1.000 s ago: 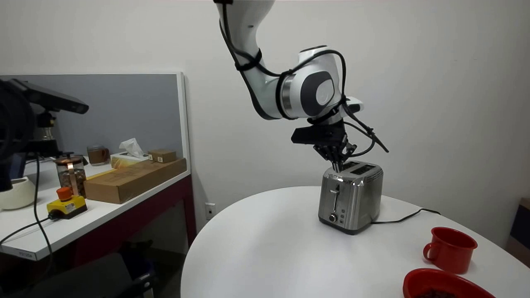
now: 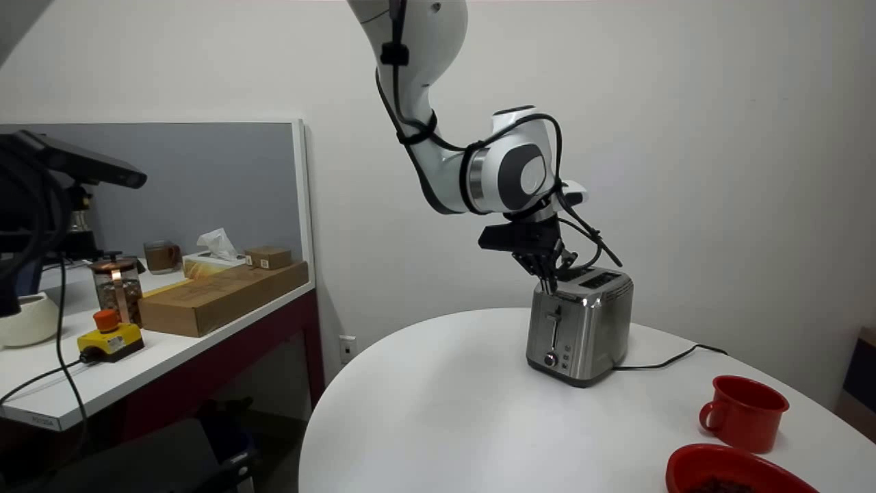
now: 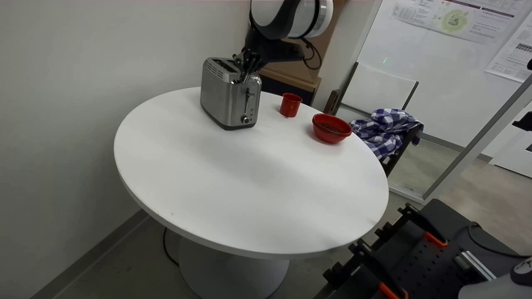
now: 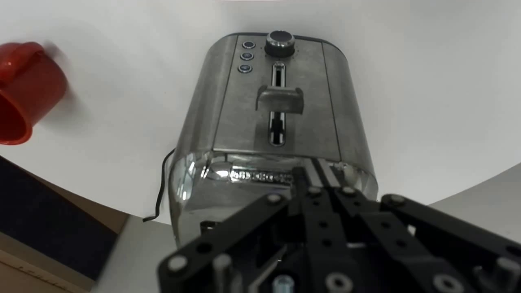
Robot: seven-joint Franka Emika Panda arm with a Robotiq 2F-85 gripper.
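A silver toaster (image 2: 580,329) stands upright on the round white table. Its front lever (image 4: 279,100) sits near the middle of the slot in the wrist view, with a round knob (image 4: 280,44) and three small buttons on the same face. My gripper is shut, and nothing shows between its fingers. In the exterior view, the fingertips (image 2: 549,287) are at the toaster's upper front edge, above the lever. Whether they touch the metal I cannot tell.
A red mug (image 3: 290,105) and a red bowl (image 3: 331,128) with dark contents stand beside the toaster. The toaster's black cord (image 2: 673,360) trails over the table. The rest of the white table (image 3: 239,189) is bare.
My gripper has come down a little and toward the toaster's front edge, left in exterior view 1. The toaster, mug and bowl stay where they were.
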